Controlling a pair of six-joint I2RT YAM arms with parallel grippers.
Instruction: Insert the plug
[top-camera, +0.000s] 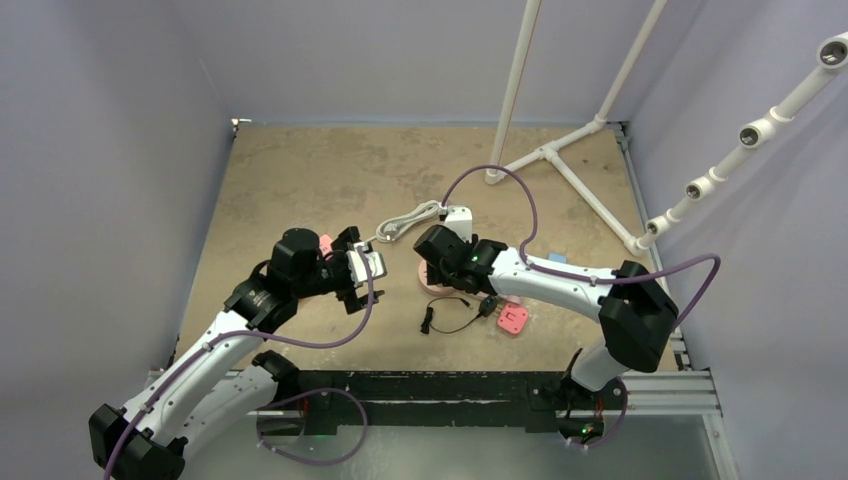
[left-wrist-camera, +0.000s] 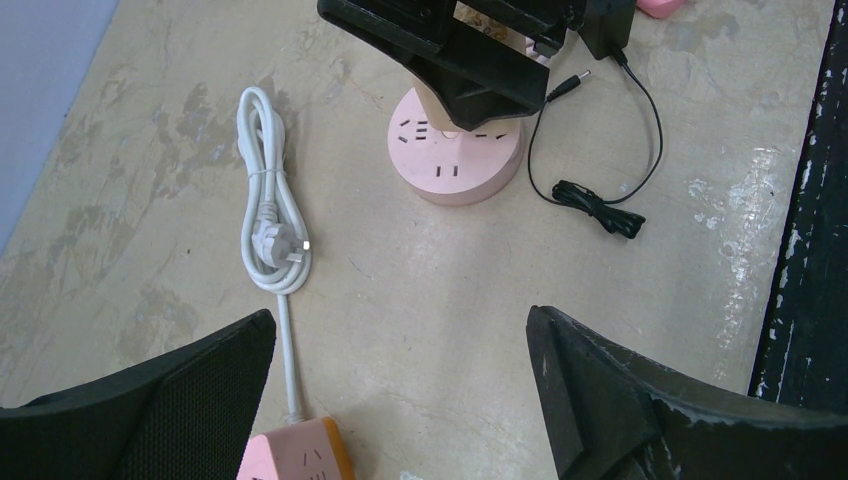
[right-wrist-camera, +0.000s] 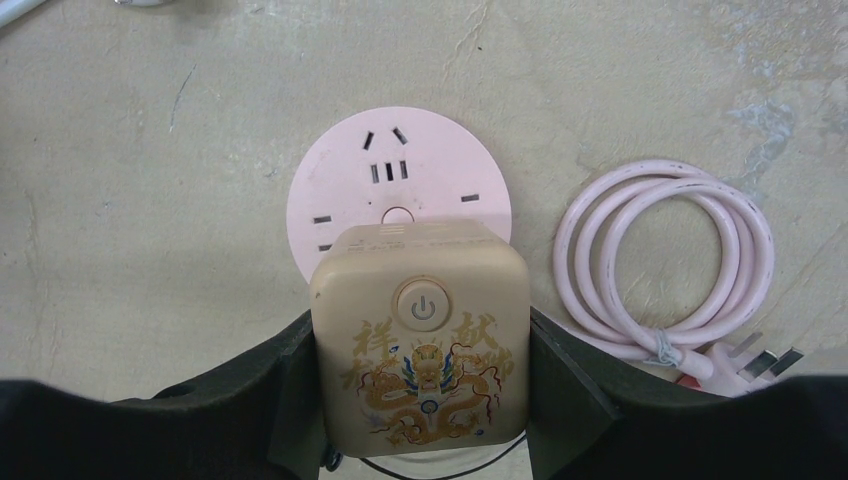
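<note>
A beige cube-shaped unit (right-wrist-camera: 420, 370) with a power button and gold dragon print is held between the fingers of my right gripper, above a round pink power strip (right-wrist-camera: 395, 150), covering part of its socket face. Its underside and any prongs are hidden. My left gripper stands open over bare table, left of the pink strip in the top view (top-camera: 366, 273), with nothing between its fingers.
A coiled white cord (left-wrist-camera: 250, 150) runs to a pink-orange block (left-wrist-camera: 300, 455). A black adapter cable (left-wrist-camera: 610, 215), a coiled pink cord (right-wrist-camera: 730, 250) and a red block (top-camera: 512, 318) lie nearby. White pipes (top-camera: 580, 190) stand at the back right.
</note>
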